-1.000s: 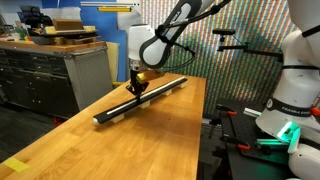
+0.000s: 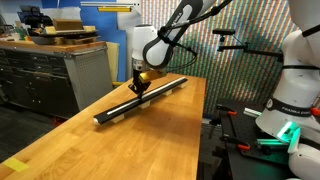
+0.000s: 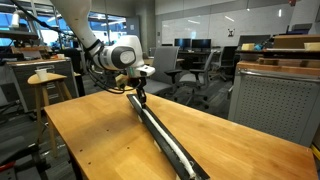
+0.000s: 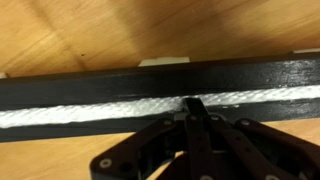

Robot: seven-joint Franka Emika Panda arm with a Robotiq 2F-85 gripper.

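A long black rail (image 2: 125,106) lies across the wooden table, and a white braided cord (image 4: 90,112) runs along its middle. My gripper points down at the rail with its dark fingertips close together, right at the white line. The fingers look shut; whether any cord is pinched between them cannot be made out. Left of the fingertips the cord looks thick and braided, while to the right the white strip (image 4: 265,96) looks flatter, with dark marks. In the second exterior view my gripper (image 3: 142,101) is over the rail's far part.
Pale blocks (image 4: 165,61) show along the rail's edge. The wooden table (image 2: 150,140) is broadly clear in front of the rail. The base of my white arm (image 2: 290,90) stands at the right, beyond the table edge. A wooden stool (image 3: 52,98) and office chairs (image 3: 203,80) stand further off.
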